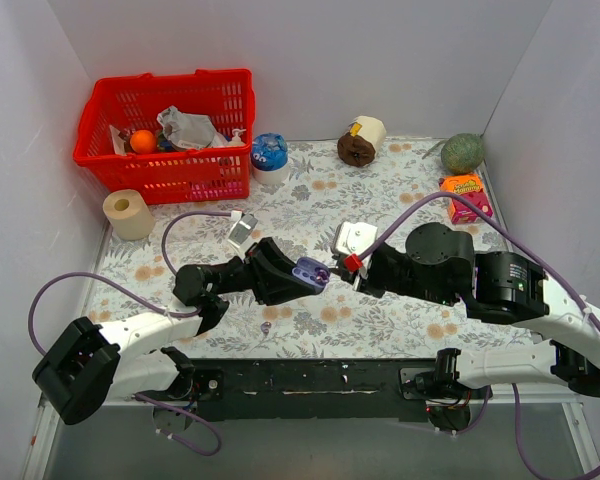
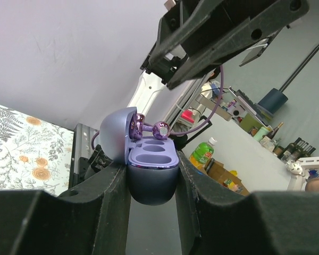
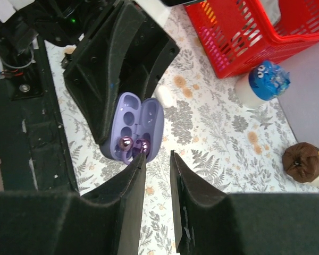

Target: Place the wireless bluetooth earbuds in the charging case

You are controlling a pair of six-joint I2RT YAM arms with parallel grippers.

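In the top view, my left gripper (image 1: 302, 279) is shut on the purple charging case (image 1: 311, 272), held above the table with its lid open. A shiny purple earbud (image 2: 160, 130) sits at one end of the case, by the lid, in the left wrist view. The right wrist view shows this earbud (image 3: 126, 142) against the case; whether it is seated in its slot I cannot tell. My right gripper is open beside the case, with nothing between its fingers. Another small purple earbud (image 1: 266, 327) lies on the table below the left gripper.
A red basket (image 1: 165, 178) with things in it stands at the back left, a paper roll (image 1: 128, 214) in front of it. A blue-topped jar (image 1: 270, 158), a brown-and-white item (image 1: 362, 141), a green ball (image 1: 463, 153) and a snack box (image 1: 467, 198) line the back and right.
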